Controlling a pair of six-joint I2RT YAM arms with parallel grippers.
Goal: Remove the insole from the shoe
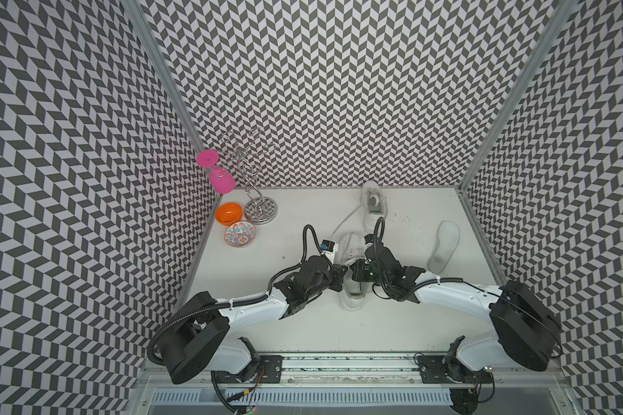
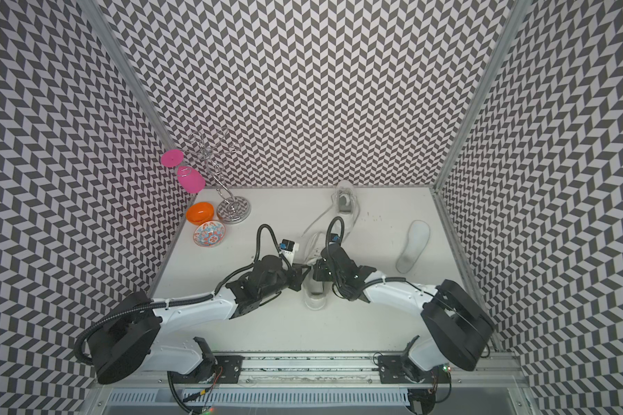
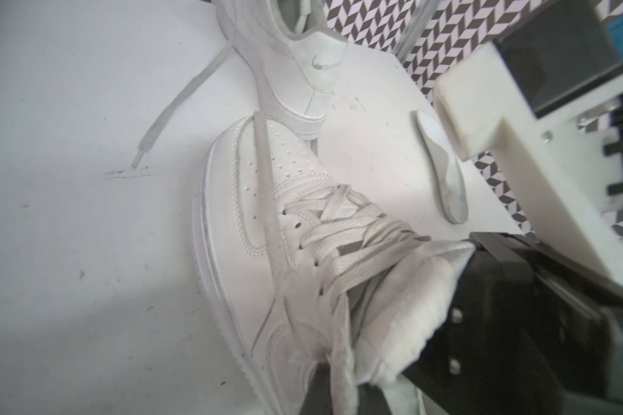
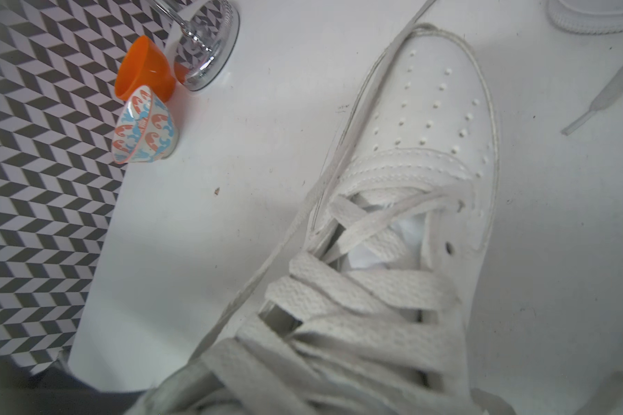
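A white sneaker (image 1: 353,298) lies at the front centre, toe away from me, under both grippers. My left gripper is shut at its collar and tongue; in the left wrist view lace or tongue fabric runs between the fingertips. My right gripper (image 1: 358,269) is over the shoe's opening, its fingertips hidden in the right wrist view; the closed shape is hard to see. A second sneaker (image 1: 373,207) stands behind. A loose pale insole (image 1: 443,245) lies on the table at the right.
At the back left are an orange bowl (image 1: 228,213), a patterned bowl (image 1: 239,235) and a chrome stand (image 1: 259,210) holding one pink glass (image 1: 221,181). The table's left front area is clear.
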